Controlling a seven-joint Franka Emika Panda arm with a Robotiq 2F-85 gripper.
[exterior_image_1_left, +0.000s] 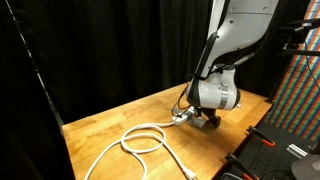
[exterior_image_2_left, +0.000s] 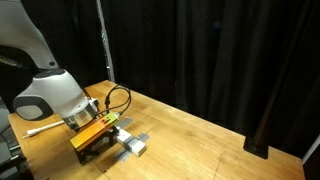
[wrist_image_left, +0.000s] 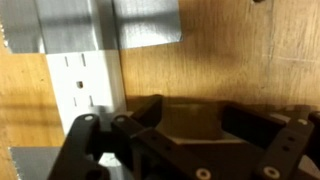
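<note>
A white power strip (wrist_image_left: 85, 88) is held to the wooden table by grey tape (wrist_image_left: 150, 22); its outlets show at the left of the wrist view. In exterior view 2 the power strip (exterior_image_2_left: 130, 147) lies just beyond my gripper (exterior_image_2_left: 97, 152), which points down close to the tabletop. My gripper is partly over the strip in the wrist view. Its dark fingertips (wrist_image_left: 148, 110) stand apart there, with a shadowed brown patch between them. Whether that patch is a held thing or bare table, I cannot tell.
A white cord (exterior_image_1_left: 130, 137) loops across the table to the left of the arm in exterior view 1. A dark cable (exterior_image_2_left: 121, 97) curves above the hand. The table's (exterior_image_2_left: 220, 150) right side in exterior view 2 is clear, with black curtains behind.
</note>
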